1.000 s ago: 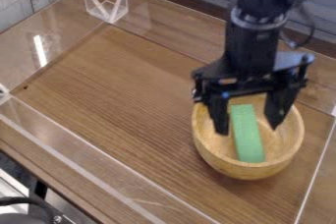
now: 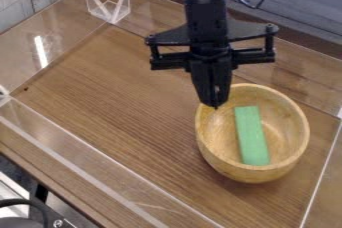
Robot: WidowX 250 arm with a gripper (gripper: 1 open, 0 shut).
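A light wooden bowl [image 2: 283,157] sits on the right side of the table, with a green block [image 2: 250,134] lying inside it. My dark gripper [image 2: 211,98] hangs above the bowl's upper left edge, apart from the block; it looks shut, with nothing visible between its fingers, though its tips are small and dark.
The wooden table [image 2: 107,112] is clear across its left and middle. A clear plastic object [image 2: 110,4] stands at the back left. The table's edge runs along the lower left, with dark cables beyond it.
My arm has risen and moved back and to the left, away from over the bowl, uncovering more of the green block inside.
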